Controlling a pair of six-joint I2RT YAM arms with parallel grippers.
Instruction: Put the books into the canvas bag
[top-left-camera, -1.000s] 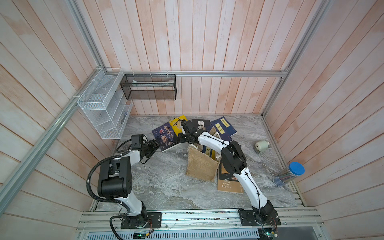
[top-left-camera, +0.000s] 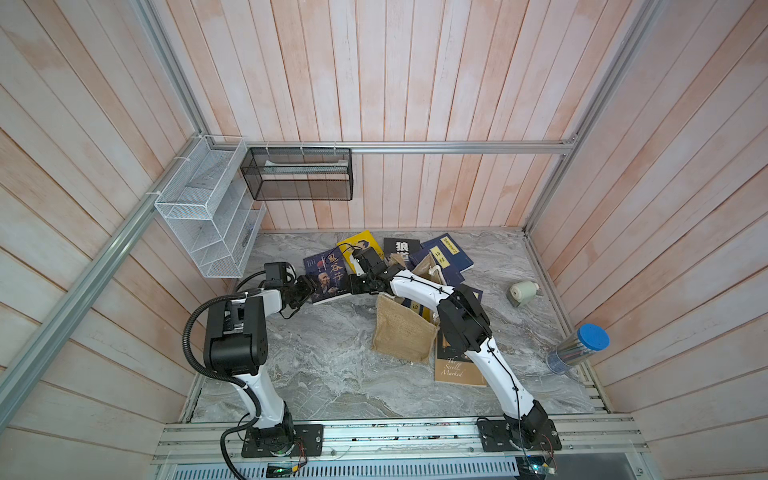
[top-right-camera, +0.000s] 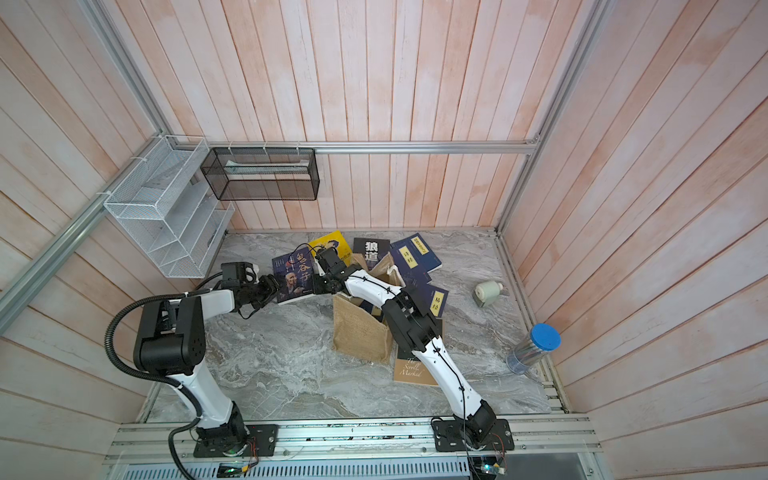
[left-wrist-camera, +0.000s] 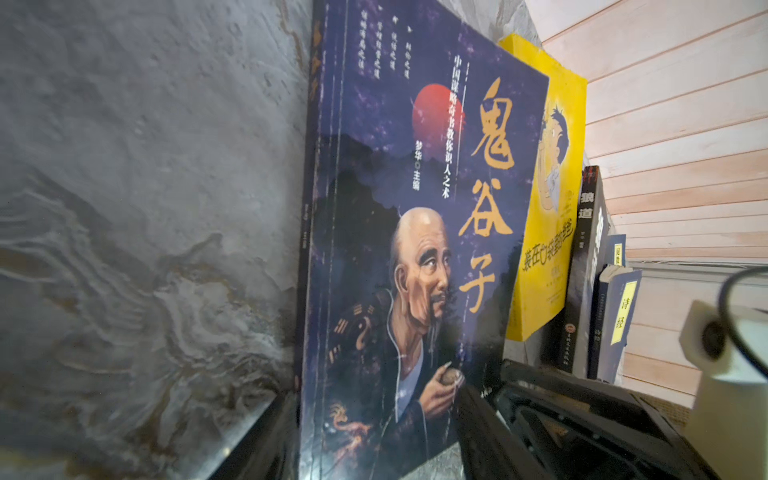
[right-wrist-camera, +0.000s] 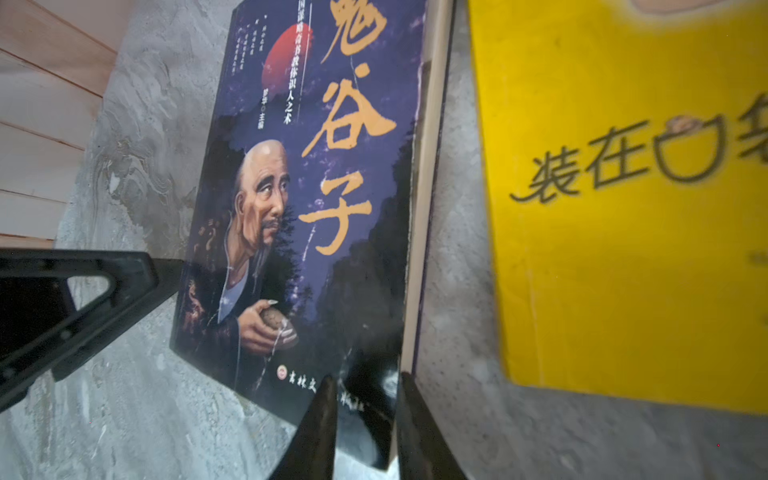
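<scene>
A dark blue book with a bald old man on its cover (top-left-camera: 326, 272) (left-wrist-camera: 376, 184) lies at the back left, between my two grippers. At its left side my left gripper is open, its fingers spread on both sides of the book's edge in its wrist view. My right gripper is at the book's opposite lower corner, fingers apart with the book's edge between them; whether they press on it is unclear. The canvas bag (top-left-camera: 404, 329) stands mid-table, its opening partly hidden by my right arm. A book with a yellow label shows inside it.
Behind lie a yellow book (top-left-camera: 364, 244), a black book (top-left-camera: 400, 245) and blue books (top-left-camera: 448, 252). A brown book (top-left-camera: 460, 372) lies right of the bag. A blue-lidded jar (top-left-camera: 592, 337) and a pale cup (top-left-camera: 524, 292) stand at right. The front left table is clear.
The dark blue book has turned and shifted a little left at its near edge. My right gripper has moved slightly left with it. My left arm has edged forward towards the book.
</scene>
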